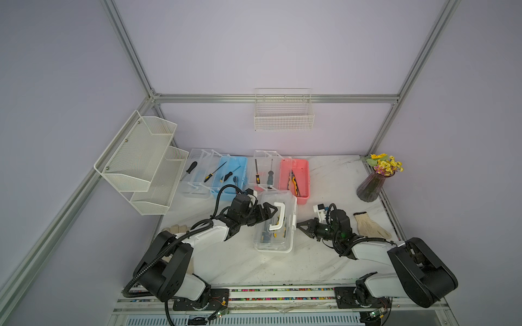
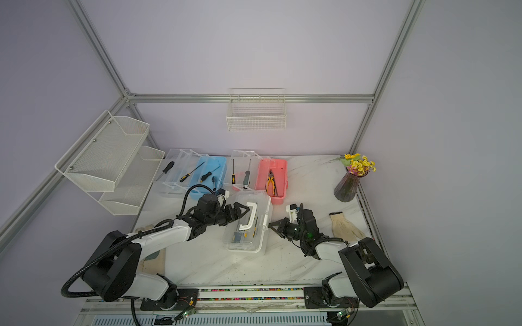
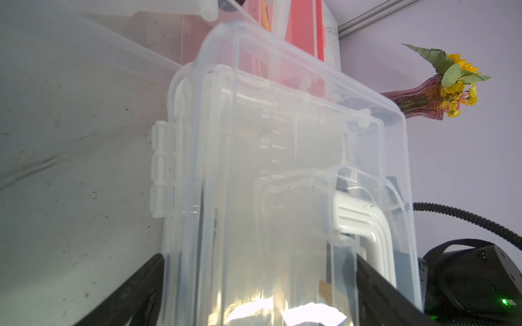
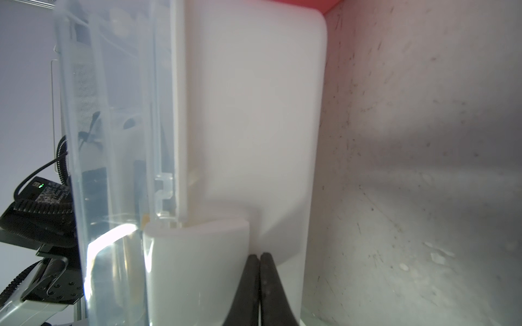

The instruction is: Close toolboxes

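A white toolbox (image 4: 261, 108) stands mid-table, its clear lid (image 3: 282, 141) down over the tools. On the lid is a white handle (image 1: 281, 213). My left gripper (image 1: 269, 211) is spread at the lid beside this handle; its dark fingers (image 3: 138, 290) sit wide apart in the left wrist view. At the box's right side my right gripper is shut, tips together, nothing between them. A white latch flap (image 4: 195, 271) lies outside those fingers, just to their left in the right wrist view. Whether the latch is fastened I cannot tell.
Behind stand a blue toolbox (image 1: 231, 159) and a red toolbox (image 1: 305, 179), both with lids thrown open to the left and tools inside. A flower vase (image 1: 372, 186) and glove (image 1: 372, 225) are far right. The front table (image 1: 320, 266) is clear.
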